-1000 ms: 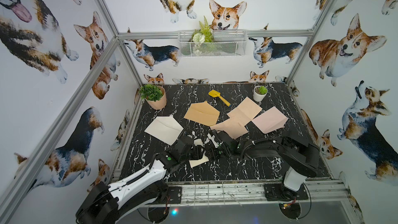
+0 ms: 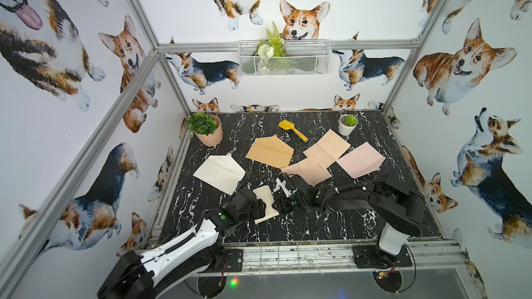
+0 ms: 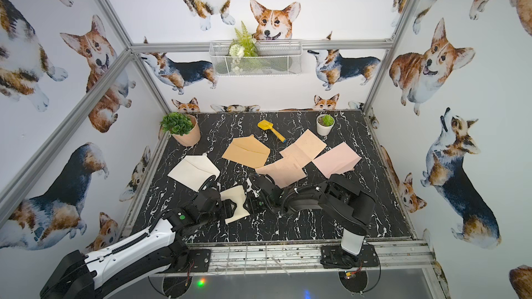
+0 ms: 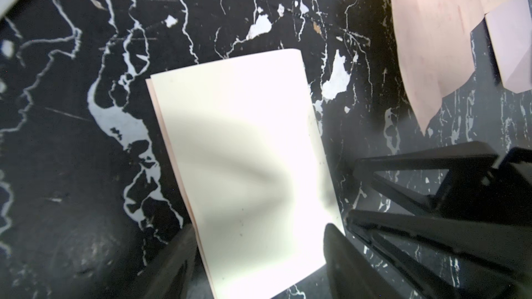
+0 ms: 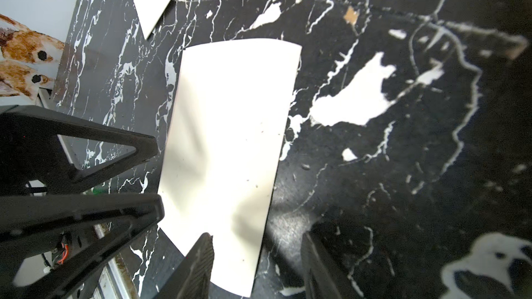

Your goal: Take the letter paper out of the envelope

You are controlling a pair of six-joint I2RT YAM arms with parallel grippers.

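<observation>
A cream folded letter paper [image 4: 243, 149] lies flat on the black marbled table between my two grippers, with a thin pinkish layer showing along its left edge. My left gripper is open, its fingertips above the paper's near part and nothing pinched between them. At the paper's right edge, my right gripper stands open; one finger overlaps the sheet in its wrist view, the other is over bare table. A white envelope [image 2: 219, 174] with its flap open rests behind and left of the paper. A tan envelope [image 2: 270, 151] lies farther back, apart from the sheet.
An unfolded peach sheet [image 2: 327, 148] and a pink envelope [image 2: 361, 160] lie on the right. A yellow scoop [image 2: 293, 130], a large potted plant [image 2: 209, 133] and a small white pot [image 2: 347, 127] stand or lie along the back. The table's front left is clear.
My left gripper has drawn back leftward and toward the front, uncovering more of the cream paper. The right arm looks still, and the paper keeps roughly its place.
</observation>
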